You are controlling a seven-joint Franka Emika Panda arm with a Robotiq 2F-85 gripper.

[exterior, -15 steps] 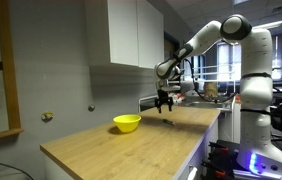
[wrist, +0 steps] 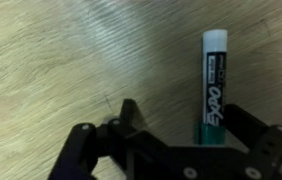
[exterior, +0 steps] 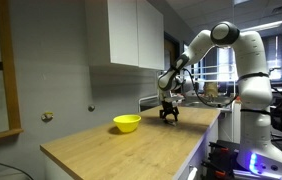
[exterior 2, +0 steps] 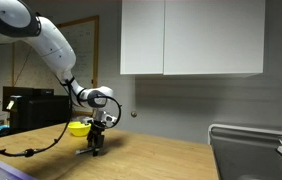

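An Expo marker [wrist: 214,85] with a white barrel, black label and green end lies on the wooden countertop. In the wrist view it is between the two fingers of my gripper, close by the right finger [wrist: 243,122]; whether they touch, I cannot tell. The left finger [wrist: 129,112] is well away from it. My gripper is open, low over the counter in exterior view 1, where its fingers are too small to make out clearly.
A yellow bowl [exterior: 127,123] sits on the counter by the wall, apart from the gripper. White cabinets [exterior 2: 191,42] hang above. Bare wooden countertop [exterior: 101,150] stretches across the front, and a sink [exterior 2: 253,157] lies at the right in exterior view 2.
In exterior view 1 the arm has come down, bringing my gripper from above the counter to close over its surface. The bowl has stayed in place.
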